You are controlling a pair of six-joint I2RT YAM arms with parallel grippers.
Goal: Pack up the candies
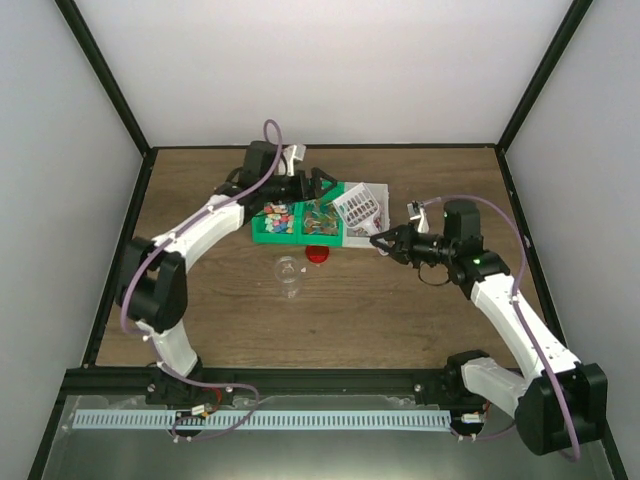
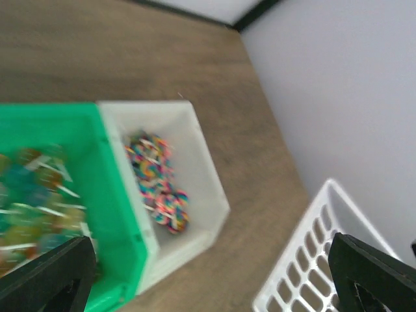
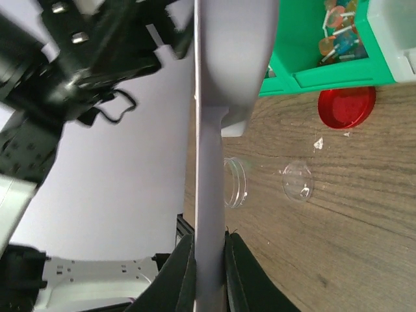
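Observation:
A white slotted scoop [image 1: 357,206] hangs over the right end of the candy bins, its handle [image 3: 210,195] between the fingers of my right gripper [image 1: 385,241], which is shut on it. My left gripper [image 1: 325,182] stands open above the bins, apart from the scoop, with nothing between its fingers. The green bin [image 1: 297,239] has two compartments: colourful candies [image 1: 278,222] on the left, lollipops [image 2: 45,201] on the right. Twisted multicoloured candies [image 2: 156,179] lie in the white bin [image 2: 207,218] beside it. A clear jar [image 1: 288,270] stands on the table in front.
A red lid [image 3: 348,107] lies in front of the green bin, with small white scraps [image 3: 318,143] near it. The front and right of the wooden table [image 1: 400,320] are otherwise clear.

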